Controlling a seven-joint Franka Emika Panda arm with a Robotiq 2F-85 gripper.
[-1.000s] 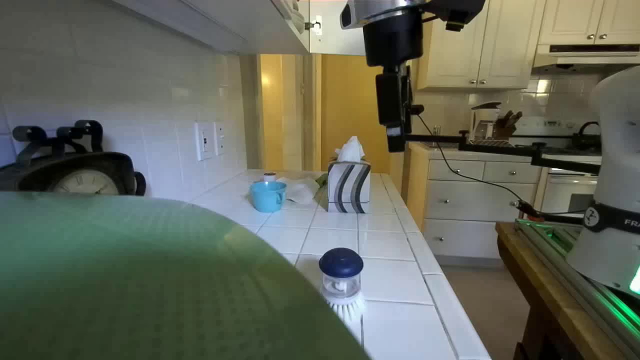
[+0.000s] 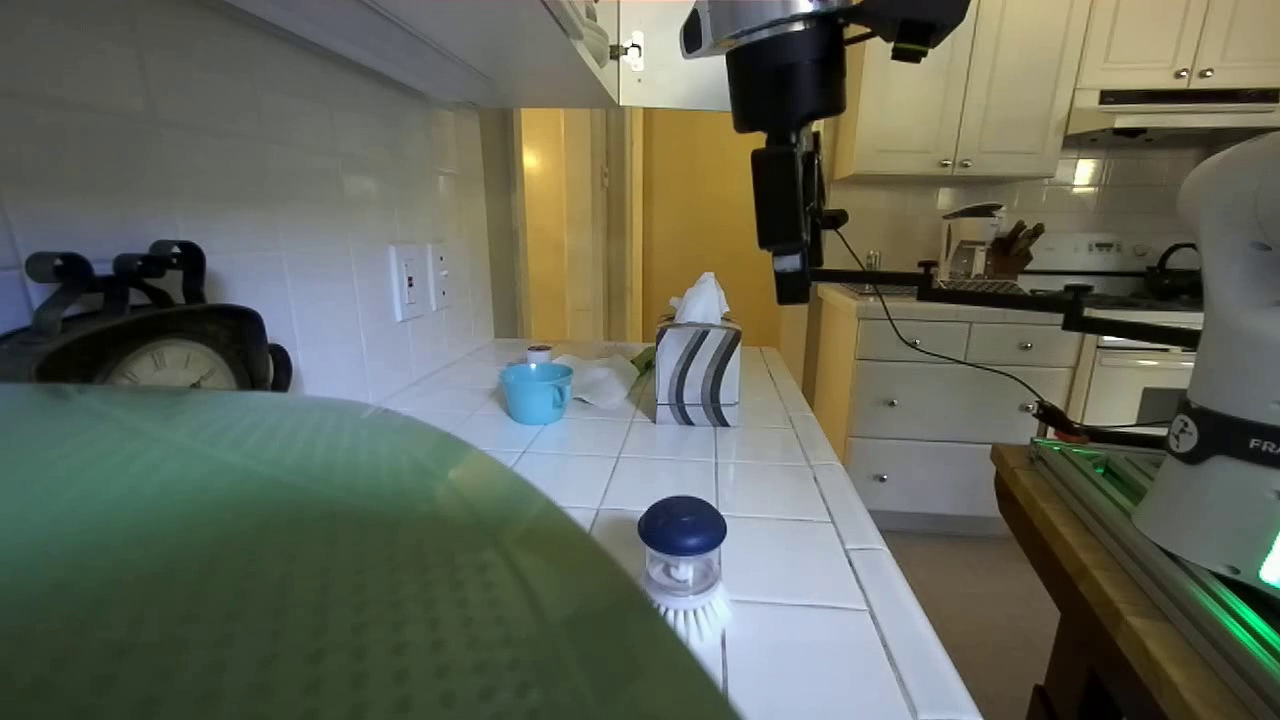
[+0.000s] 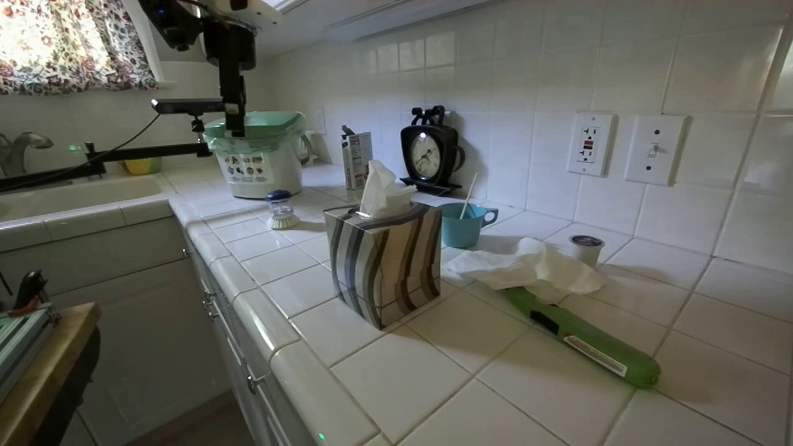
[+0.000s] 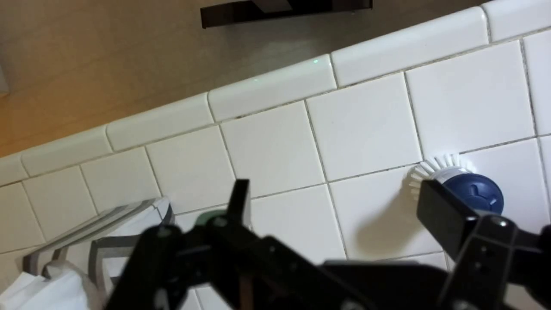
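My gripper is open and empty, its two fingers wide apart over bare white tile in the wrist view. From the side, the gripper [image 2: 792,278] hangs well above the counter. A dish brush with a navy cap [image 4: 474,192] and white bristles stands behind the right finger, which covers part of it. The same brush [image 2: 683,542] shows upright in the first exterior view. At the wrist view's lower left is a striped tissue box [image 4: 121,243]; in the second exterior view the tissue box [image 3: 386,264] has a tissue sticking out.
A blue cup [image 3: 462,224] with a thin stick, a crumpled tissue [image 3: 531,267], a green-handled tool [image 3: 587,338] and a small white pod [image 3: 585,250] lie past the box. A lidded bin [image 3: 260,163] and black clock [image 3: 429,155] stand farther back. Counter between brush and box is clear.
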